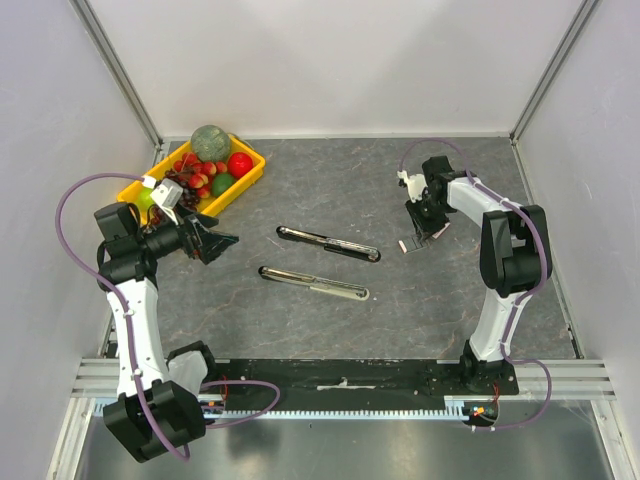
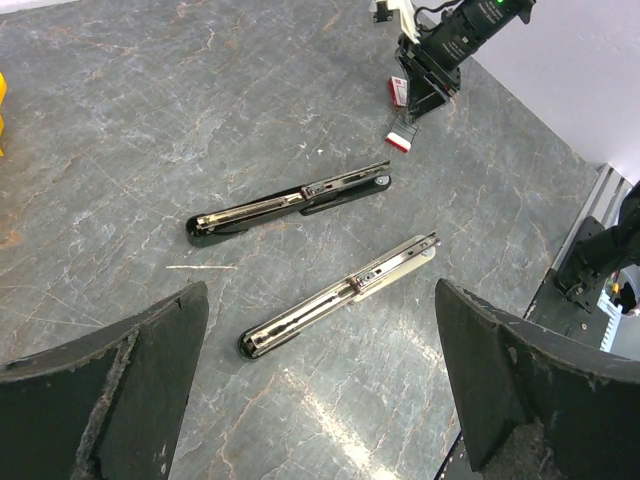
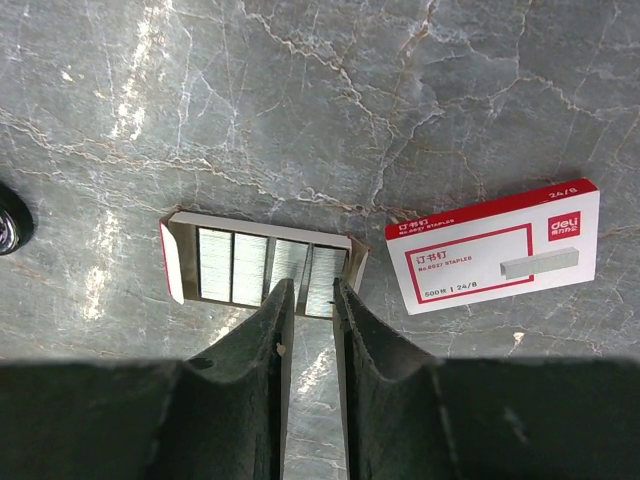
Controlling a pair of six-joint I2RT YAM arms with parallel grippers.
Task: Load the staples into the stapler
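Two long staplers lie on the grey table, metal rails facing up: one black (image 1: 328, 243), one black and white (image 1: 314, 283). At the right, an open staple box (image 1: 410, 243) holds several silver staple strips (image 3: 249, 270) side by side. Over this box is my right gripper, its fingers a little apart. The tips straddle the rightmost strip (image 3: 324, 275); whether they touch it I cannot tell. My left gripper (image 1: 217, 240) hangs wide open and empty to the left of the staplers.
A closed red-and-white staples box (image 3: 500, 250) sits right beside the open one. At the back left stands a yellow crate (image 1: 253, 173) of fruit. One thin pale strip (image 2: 202, 267) lies near the black stapler. The table's back middle is clear.
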